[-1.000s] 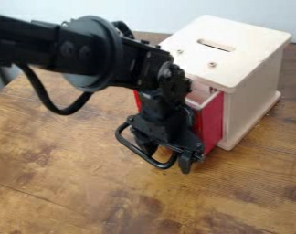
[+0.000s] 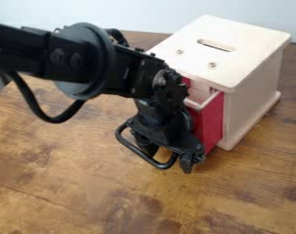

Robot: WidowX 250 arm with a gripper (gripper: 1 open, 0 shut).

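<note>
A pale wooden box [image 2: 252, 91] with a slot and knobs on its lid stands at the centre right. Its red front panel or drawer [image 2: 210, 114] faces left, with a small gap at its top edge. My black gripper [image 2: 173, 157] is low in front of that red part, partly covering it, its fingers pointing down toward the table. Whether the fingers are open, shut or holding anything is hard to make out against the dark arm.
The wooden table [image 2: 78, 187] is bare in the foreground and to the left. A white wall is behind the box.
The arm and gripper have shifted very slightly; the box looks unchanged.
</note>
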